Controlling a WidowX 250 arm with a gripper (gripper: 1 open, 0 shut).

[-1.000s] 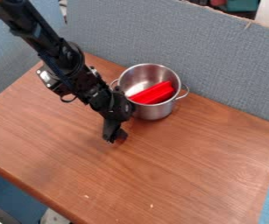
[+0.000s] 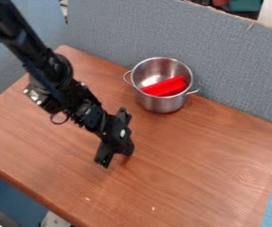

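Note:
A steel pot with two side handles stands near the back of the wooden table, holding a red elongated object. My black gripper points down at the table, left of and in front of the pot and apart from it. It looks shut, with nothing visible between its fingers, though the tips are small and dark.
A grey padded wall runs behind the pot. The front and right of the table are clear, with a light blue strip at the right edge.
My gripper has moved left and toward the front, away from the pot. The pot has shifted slightly to the right.

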